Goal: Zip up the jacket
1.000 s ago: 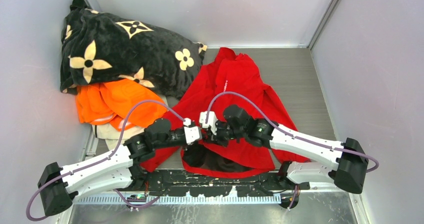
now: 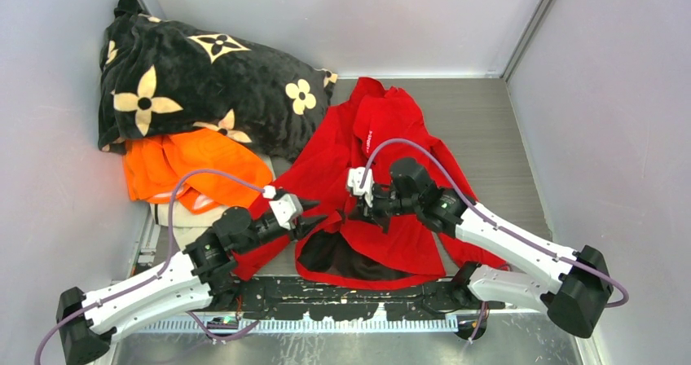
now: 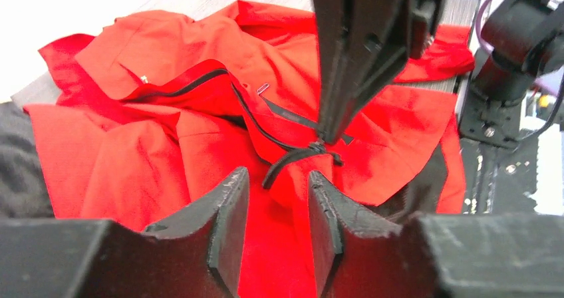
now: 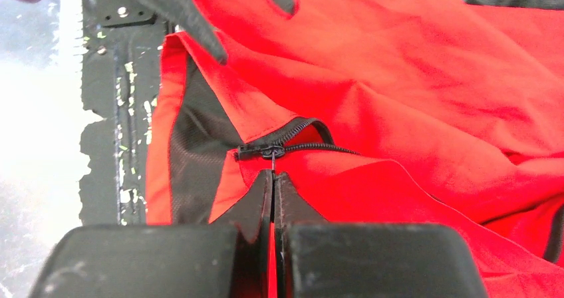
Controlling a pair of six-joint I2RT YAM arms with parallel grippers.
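The red jacket (image 2: 391, 120) lies open on the grey floor, its dark lining showing at the hem. My right gripper is shut on the thin pull tab of the black zipper slider, which sits at the bottom end where both toothed tapes meet; in the left wrist view its fingers hover over that zipper end. My left gripper stands part open just left of there, with red fabric behind its fingertips and nothing seen held between them.
A black patterned pillow (image 2: 195, 80) fills the back left, above an orange garment (image 2: 163, 169) and cream cloth. Grey walls bound the space. Bare floor (image 2: 481, 137) shows at the right.
My left gripper has drawn back leftward from the zipper end. My right gripper now sits rightward of where it was about a second ago.
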